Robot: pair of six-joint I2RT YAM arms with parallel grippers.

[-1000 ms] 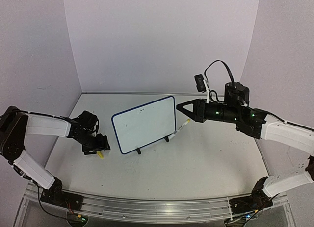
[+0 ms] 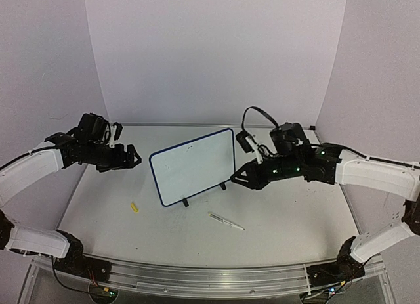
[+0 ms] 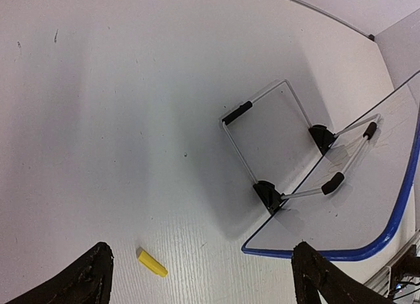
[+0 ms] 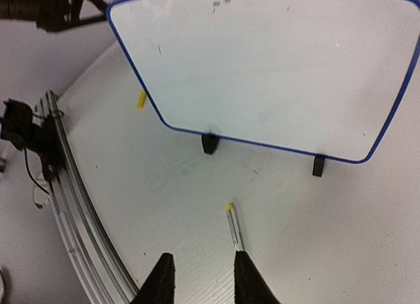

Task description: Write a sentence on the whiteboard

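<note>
The blue-framed whiteboard (image 2: 193, 167) stands tilted on the table, its face almost bare apart from small dark marks near the top edge. In front of it lies a white pen (image 2: 227, 221), flat on the table, with a yellow end; the right wrist view also shows the pen (image 4: 234, 228). A small yellow cap (image 2: 134, 207) rests left of the board. My right gripper (image 2: 240, 177) is open and empty beside the board's lower right corner. Left of the board, above the table, my left gripper (image 2: 136, 156) is open, with nothing held between its fingers.
Black feet (image 2: 186, 202) carry the board at its lower edge, and a wire stand (image 3: 239, 113) props it from behind. A metal rail (image 2: 197, 276) runs along the table's front. Bare table surrounds the pen and cap.
The pen, earlier slanting beside the board's lower right corner below the right gripper, now lies on the table in front. The left gripper rose away from the cap. The right gripper moved lower and slightly left.
</note>
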